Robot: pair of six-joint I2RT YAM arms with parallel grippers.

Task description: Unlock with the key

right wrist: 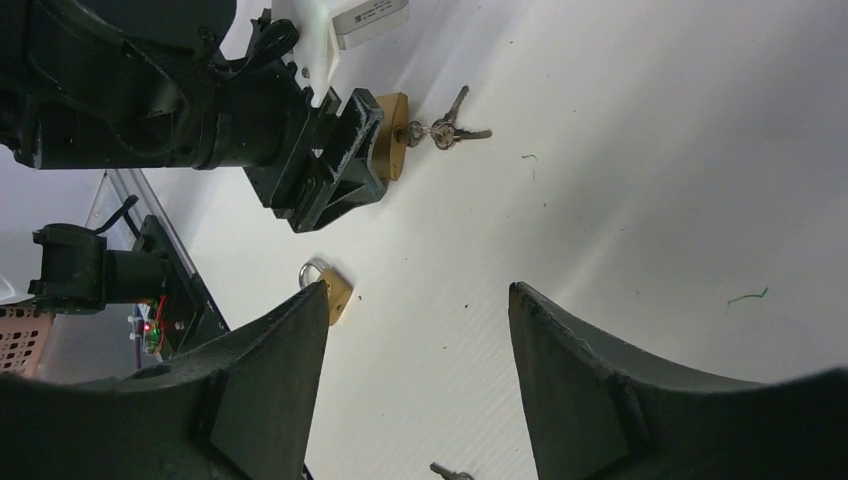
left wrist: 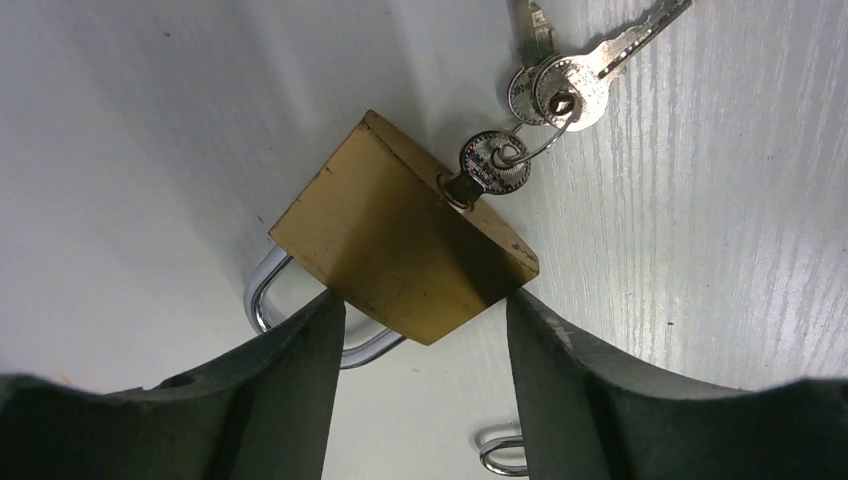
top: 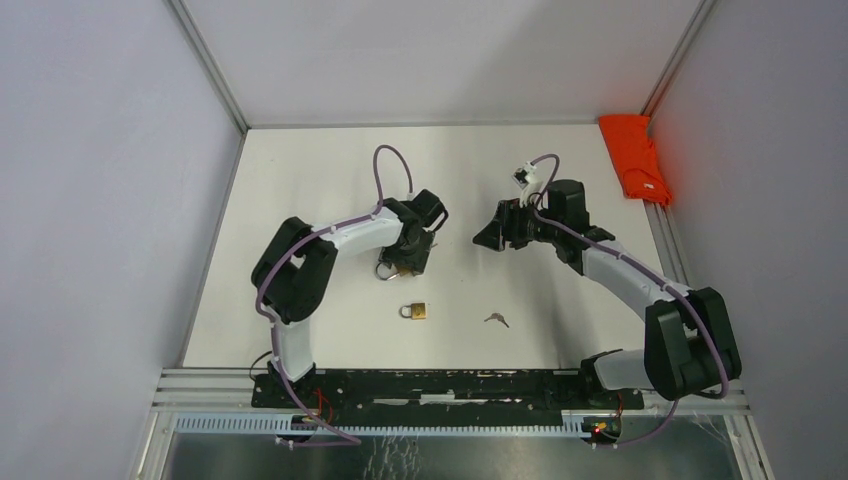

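A large brass padlock [left wrist: 400, 220] lies on the white table with its steel shackle closed. One key [left wrist: 496, 163] sits in its keyhole, and more keys [left wrist: 585, 90] hang from the same ring. My left gripper is over the padlock, its fingers apart near two edges of the body; contact is hard to judge. From the top view that gripper [top: 408, 256] hides most of the lock. My right gripper is open and empty, off to the right above the table. In the right wrist view, the padlock [right wrist: 390, 140] shows beyond the left fingers.
A smaller brass padlock [top: 418, 311] lies nearer the front edge, with loose keys [top: 497, 319] to its right. An orange cloth [top: 635, 158] rests at the back right corner. Bare table [top: 480, 170] spreads behind the grippers.
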